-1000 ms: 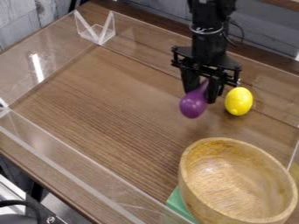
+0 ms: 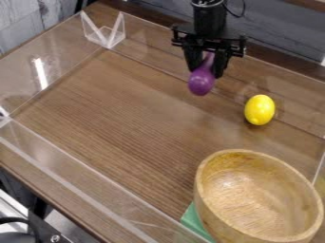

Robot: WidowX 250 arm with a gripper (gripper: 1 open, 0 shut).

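The black gripper (image 2: 206, 59) is at the top centre of the view, shut on a purple object (image 2: 202, 80) that hangs beneath its fingers over the wooden table. A yellow lemon-like object (image 2: 259, 109) lies to its lower right. A large wooden bowl (image 2: 258, 223) fills the lower right, with a green item (image 2: 195, 220) partly under it.
A clear plastic corner piece stands at the back left. The table's middle and left are clear. A dark wall edge (image 2: 286, 38) runs along the back right, and black cables show at the bottom left.
The gripper has moved back and slightly left with the purple object in it, rising in the view away from the yellow object. The bowl and yellow object are unmoved.
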